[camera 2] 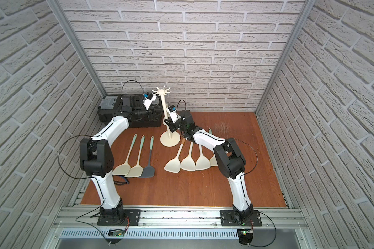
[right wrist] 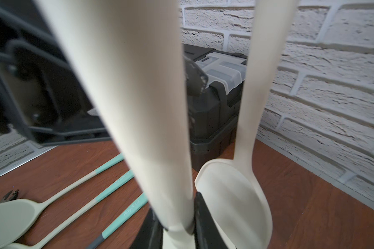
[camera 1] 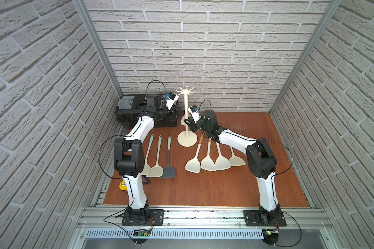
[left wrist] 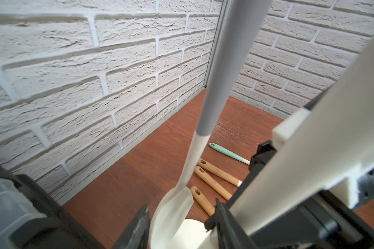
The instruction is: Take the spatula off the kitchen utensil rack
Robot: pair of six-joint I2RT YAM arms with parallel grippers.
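The cream utensil rack (camera 1: 187, 140) stands upright at the back middle, its hooked top above both grippers. My right gripper is shut on the rack's pole (right wrist: 141, 103). A cream utensil with a long handle, grey toward the top in the left wrist view, hangs behind the pole; its upper attachment is out of the wrist views. My left gripper stands open at the pole's left, the hanging utensil beyond its fingers.
Several spatulas (camera 1: 208, 164) lie on the wooden table (camera 1: 224, 188), cream ones at right, three with teal handles at left. A black case (camera 2: 110, 112) fills the back left. The front middle is clear.
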